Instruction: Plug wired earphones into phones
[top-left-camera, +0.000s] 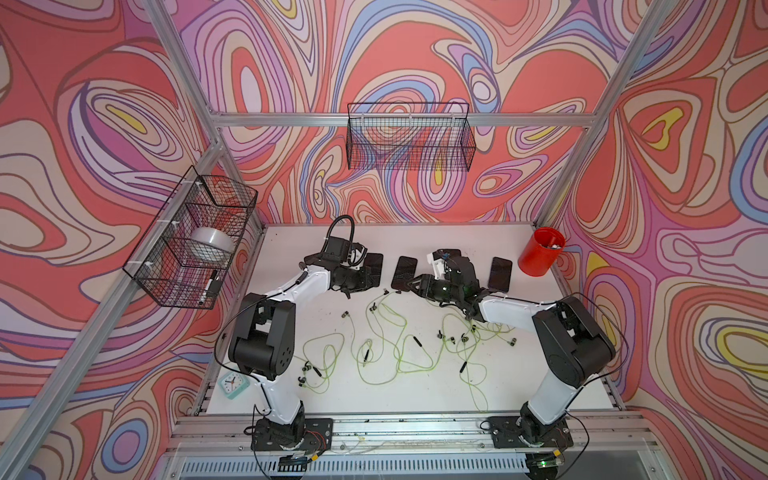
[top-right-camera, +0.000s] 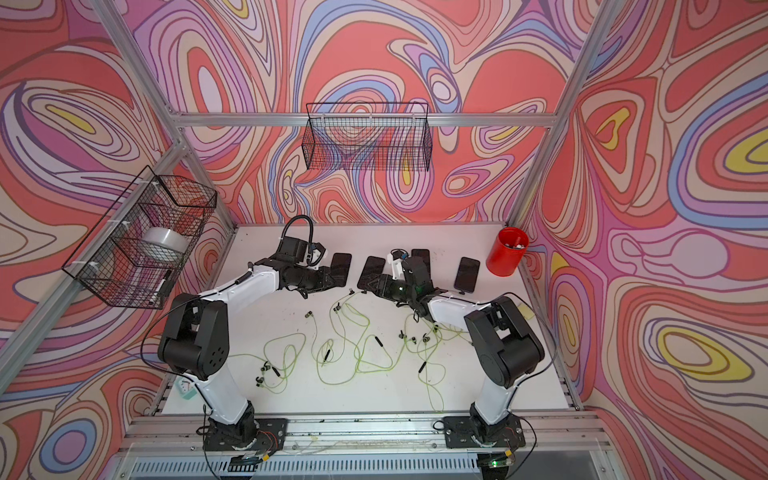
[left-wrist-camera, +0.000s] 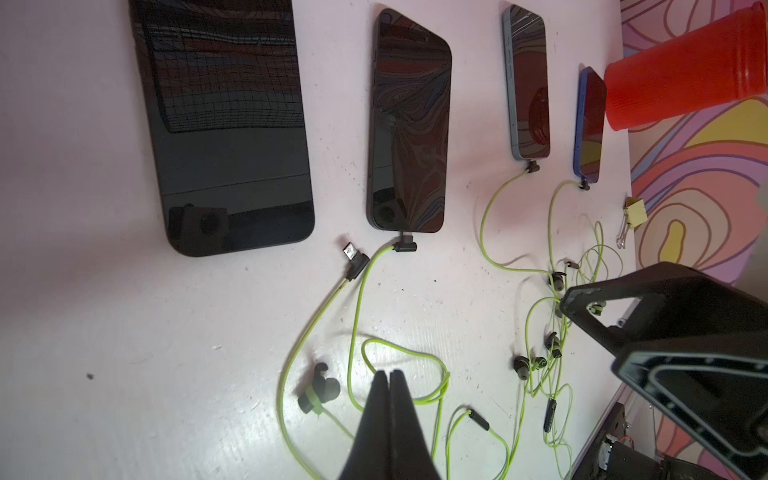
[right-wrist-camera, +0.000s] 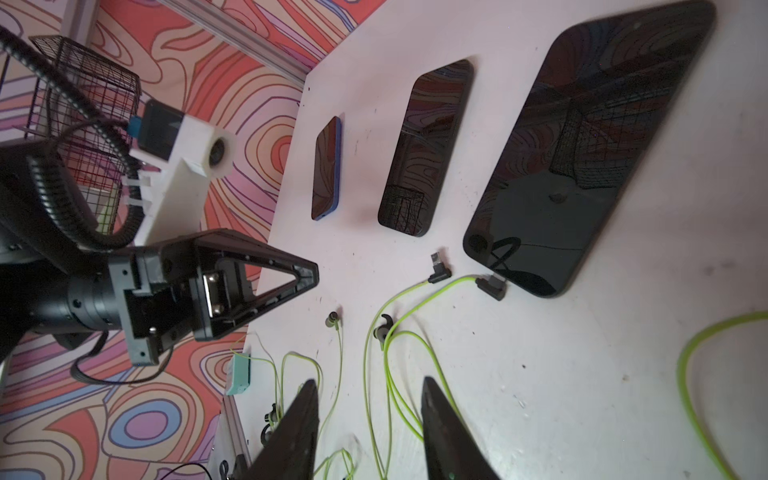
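Several phones lie in a row. In the left wrist view, green cables end in plugs at the bottom edges of a grey phone (left-wrist-camera: 529, 84) and a blue phone (left-wrist-camera: 590, 128). Another plug (left-wrist-camera: 405, 243) meets the bottom edge of the black phone (left-wrist-camera: 409, 120); how deep it sits, I cannot tell. Left of it, a loose plug (left-wrist-camera: 357, 262) lies with its metal tip bare, below the large-looking phone (left-wrist-camera: 224, 128). My left gripper is shut, nothing visible between its fingers. My right gripper stands open and empty above the table.
A blue-edged phone (right-wrist-camera: 326, 169) without a plug lies at the left. Tangled green cables and earbuds (top-left-camera: 464, 339) cover the front of the table. A red bucket (top-left-camera: 542, 251) stands at the back right. Both grippers are close together near the middle phones.
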